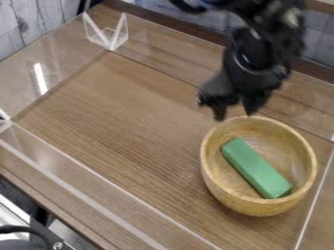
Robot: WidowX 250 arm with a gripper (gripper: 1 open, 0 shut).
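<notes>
My gripper (248,96) is in the upper right of the camera view, just above and behind a wooden bowl (212,166). It is motion-blurred, so I cannot tell how far its fingers are apart or whether anything is between them. A green block (256,168) lies inside the bowl at the lower right.
The wooden table (104,137) is largely clear on the left and in the middle. A clear V-shaped acrylic stand (107,34) stands at the back left. A dark gap lies beyond the table's lower-left edge.
</notes>
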